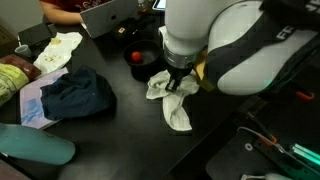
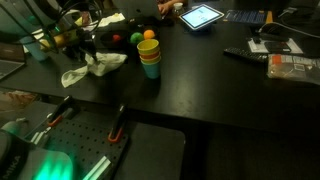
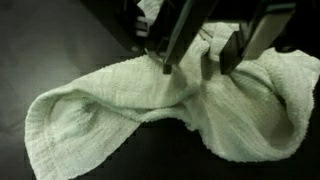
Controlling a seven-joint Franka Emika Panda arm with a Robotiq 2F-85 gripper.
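Note:
A pale, crumpled cloth lies on the dark table below the arm. In exterior view 2 the same cloth is spread near the table's edge. Seen from the wrist, the cloth fills most of the view, bunched in folds under the fingers. My gripper is right over these folds, its two fingers apart. Whether the fingertips touch the fabric, or a fold rises between them, is unclear. In exterior view 1 the gripper is plainly visible below the white arm.
Behind the cloth stands a dark bowl with a red ball. Stacked cups stand close by on the other side. A dark bundled cloth and a teal container occupy the left. Bare table lies in front of the cloth.

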